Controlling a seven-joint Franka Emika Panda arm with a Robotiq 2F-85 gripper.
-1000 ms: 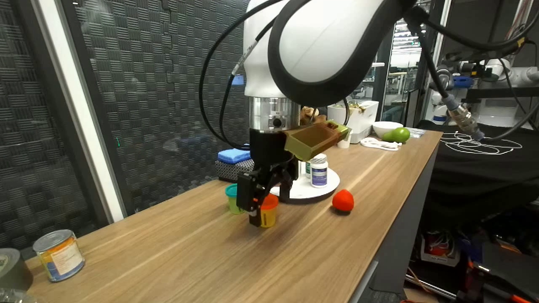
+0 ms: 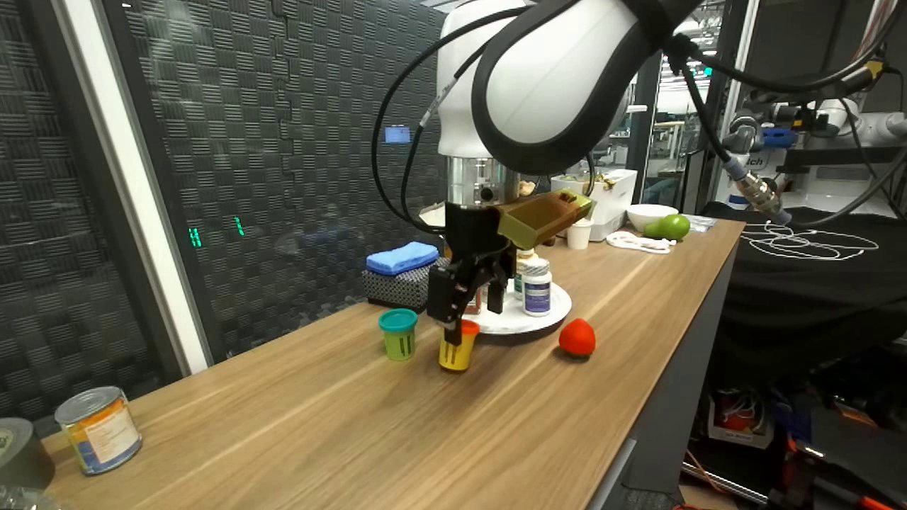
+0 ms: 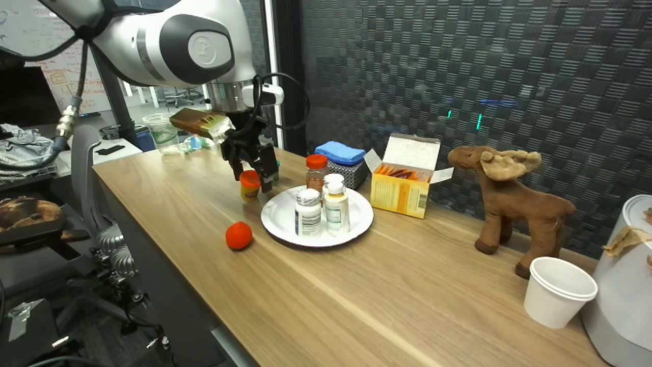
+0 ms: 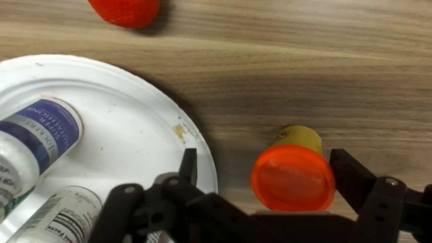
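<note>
A yellow tub with an orange lid (image 4: 293, 178) stands on the wooden table between the spread fingers of my gripper. In the wrist view its lid lies against the right finger (image 4: 350, 178), while a wide gap separates it from the left one. The left finger (image 4: 189, 168) overlaps the rim of the white plate (image 4: 133, 105) in that view. Exterior view 1 shows the yellow tub (image 2: 456, 353) leaning slightly, under my open gripper (image 2: 473, 316). Close by is a green tub with a teal lid (image 2: 397, 336).
Several bottles, one a white bottle (image 3: 308, 214), crowd the plate beside the gripper. A red ball-like object (image 3: 239, 235) sits nearer the table's front edge. Behind the plate are a blue cloth (image 3: 340, 152) and an open yellow box (image 3: 400, 189). The table's near left holds a can and a grey roll in exterior view 1.
My gripper has moved right and farther back, toward the plate, in exterior view 1. The yellow tub has shifted slightly the same way and now leans. The green tub shows more fully.
</note>
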